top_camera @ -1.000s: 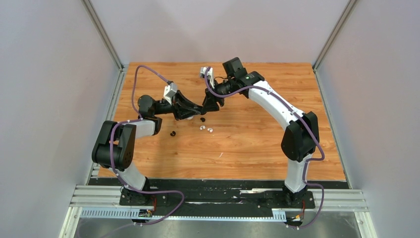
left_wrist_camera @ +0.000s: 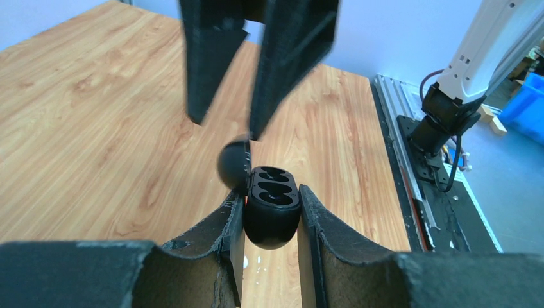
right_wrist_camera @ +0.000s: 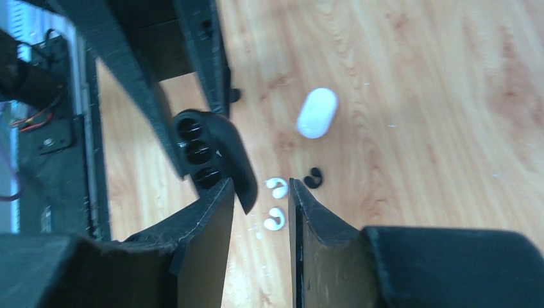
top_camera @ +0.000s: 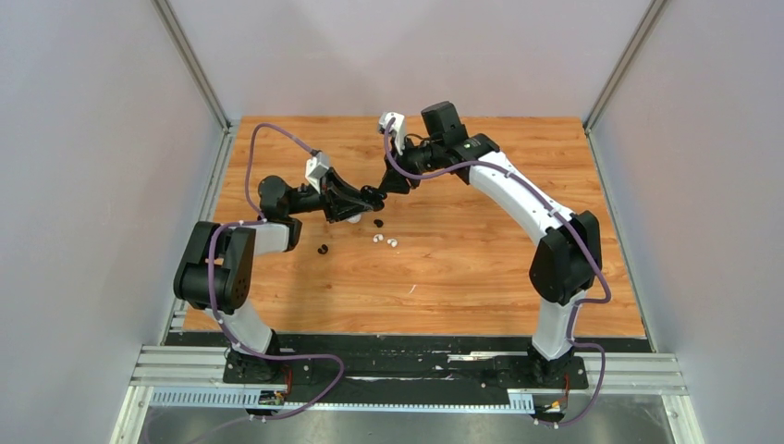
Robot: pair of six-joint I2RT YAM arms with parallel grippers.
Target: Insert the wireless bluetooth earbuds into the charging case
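Note:
My left gripper is shut on the open black charging case (left_wrist_camera: 272, 215), whose recesses face up and whose lid (left_wrist_camera: 233, 163) stands raised. In the right wrist view the case (right_wrist_camera: 215, 157) is just ahead of my right gripper, whose fingertips are close together with nothing clearly visible between them. In the top view both grippers meet near mid-table. On the table lie two white earbuds (right_wrist_camera: 274, 219), a black earbud (right_wrist_camera: 314, 179) and a small black piece (top_camera: 323, 249) at left.
A white case (right_wrist_camera: 317, 113) lies on the table below the grippers. The front and right of the wooden tabletop (top_camera: 481, 277) are clear.
My right gripper has moved slightly back and up from the black case, which now shows more between the grippers in the top view. The left arm is nearly still.

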